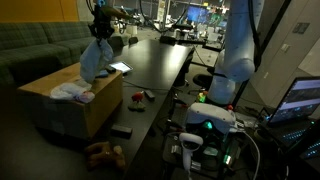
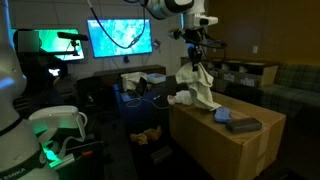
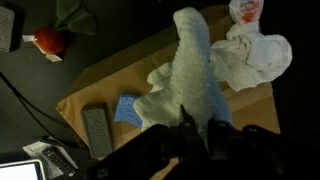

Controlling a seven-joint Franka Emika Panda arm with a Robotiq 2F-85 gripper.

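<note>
A pale cloth hangs in folds from my gripper, which is shut on its upper part. Below the gripper, the cloth drops toward the top of a cardboard box; whether its lower end touches the box I cannot tell. In the wrist view the same cloth covers the middle of the picture and hides much of the box top. The fingertips are dark and hard to make out there.
Also on the box are a crumpled white cloth, a blue piece and a dark grey block. A red object lies off the box. On the dark surface beside it is a brown object.
</note>
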